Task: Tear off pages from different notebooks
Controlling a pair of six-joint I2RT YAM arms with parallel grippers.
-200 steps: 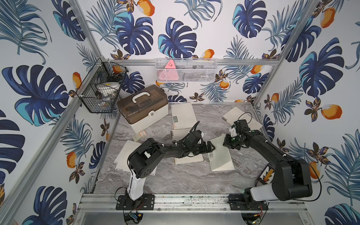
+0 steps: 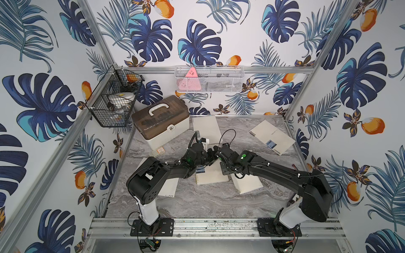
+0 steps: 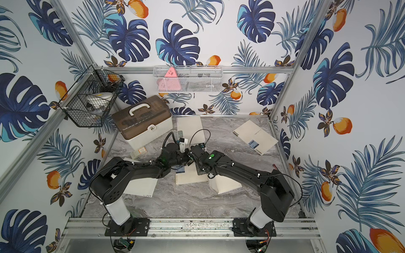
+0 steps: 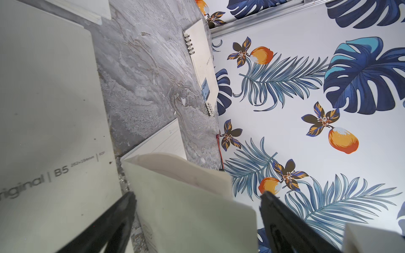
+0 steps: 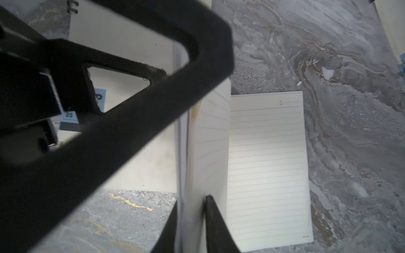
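Both grippers meet over the front-middle notebooks. The right gripper (image 2: 219,154) has its fingertips at the raised cover and pages of a notebook (image 5: 211,135), whose lined page (image 5: 265,168) lies open on the table; whether it grips them is unclear. The left gripper (image 2: 208,154) stands open beside it, with a bent cover (image 4: 189,210) rising between its blurred fingers in the left wrist view. A middle notebook (image 2: 206,177) with a blue label lies beneath the arms, another (image 2: 272,137) at the back right, one (image 2: 205,125) at the back, and more pages (image 2: 168,187) at the left.
A brown-lidded storage box (image 2: 160,120) fills the back left. A black wire basket (image 2: 101,107) hangs on the left wall, a white mesh basket (image 2: 227,86) on the back wall. Bare marble (image 2: 219,202) lies along the front.
The right gripper has swung left from the right notebook to the middle, and its cover now stands raised. The left gripper has moved left and up, and somewhat back.
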